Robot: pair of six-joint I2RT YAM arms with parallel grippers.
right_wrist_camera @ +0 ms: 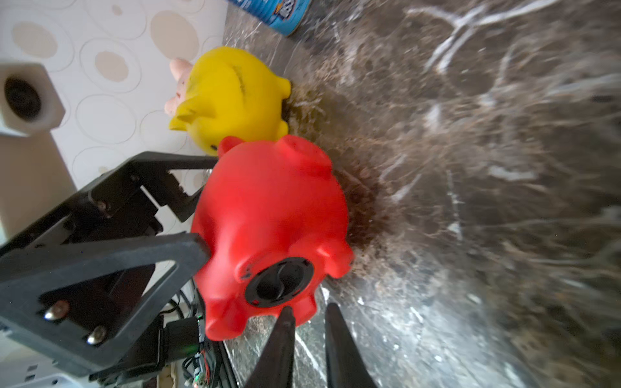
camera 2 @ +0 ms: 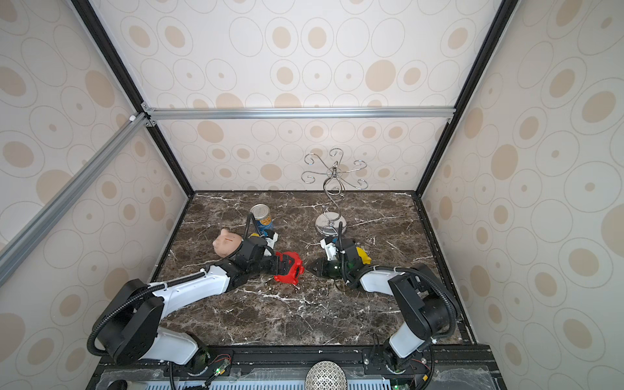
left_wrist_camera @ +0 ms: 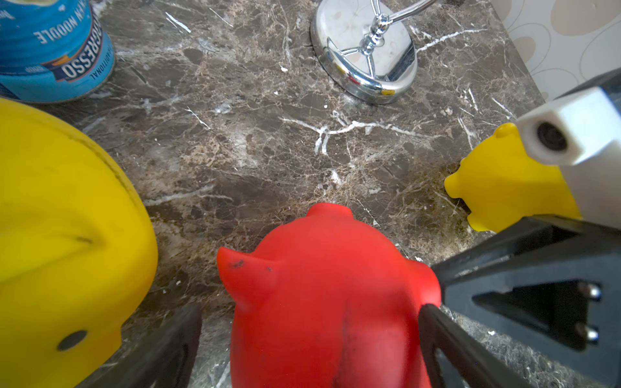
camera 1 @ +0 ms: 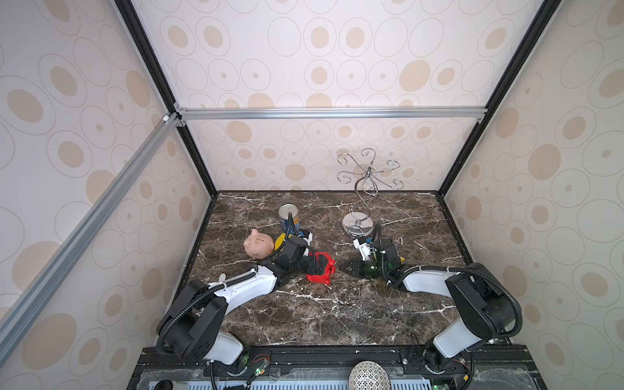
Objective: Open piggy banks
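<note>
A red piggy bank (right_wrist_camera: 271, 200) lies tipped on the marble table at centre, its black plug (right_wrist_camera: 279, 282) facing my right gripper, whose narrow fingertips are slightly apart, short of the plug with nothing between them. My left gripper is around the red pig with its fingers spread wide, seen either side of it in the left wrist view. A yellow piggy bank (left_wrist_camera: 64, 245) sits beside it, a pink one (camera 1: 258, 244) at left, and a smaller yellow one (left_wrist_camera: 504, 181) on the right, partly hidden by the right arm.
A blue can (left_wrist_camera: 48, 51) stands behind the left piggy banks. A chrome stand (left_wrist_camera: 362, 68) with curled wire arms stands at the back centre-right. The front of the table (camera 1: 325, 312) is clear between the arm bases.
</note>
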